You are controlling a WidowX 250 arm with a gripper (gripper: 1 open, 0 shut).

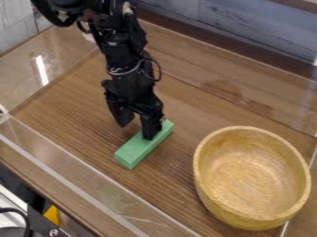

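A black robot arm (124, 56) reaches down from the top middle, its gripper (136, 119) low over the wooden table at the upper end of a green rectangular block (139, 148). The gripper's fingers look apart, with nothing clearly held between them; whether they touch the block is hard to tell.
A large yellow bowl (251, 204) sits at the lower right. The table is clear to the left and to the upper right, with a white wall behind. Dark cable and a small yellow object show at the bottom left edge.
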